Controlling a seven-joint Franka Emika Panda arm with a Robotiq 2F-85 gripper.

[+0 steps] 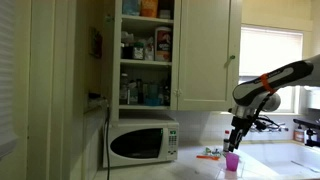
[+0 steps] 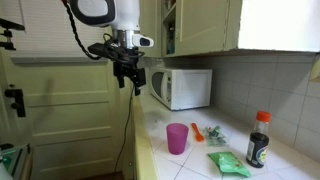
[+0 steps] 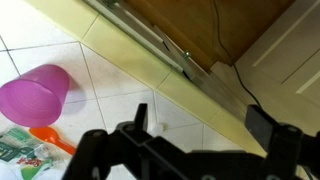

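Observation:
My gripper (image 2: 130,86) hangs high, left of the counter edge in exterior view 2, fingers pointing down. It is open with nothing between its fingers. A pink cup (image 2: 177,138) stands upright on the white tiled counter, below and to the right of the gripper. In the wrist view the cup (image 3: 35,95) lies at the left edge, well away from the fingers. Exterior view 1 shows the gripper (image 1: 233,146) just above the cup (image 1: 232,161) in the picture, not overlapping it. An orange utensil (image 3: 52,138) lies near the cup.
Behind the cup lies a clear and green packet (image 2: 215,137). A green bag (image 2: 229,163) and a dark bottle with a red cap (image 2: 258,140) are farther right. A white microwave (image 2: 182,89) stands at the back. Open shelves (image 1: 146,62) hold several items. Counter before the microwave is clear.

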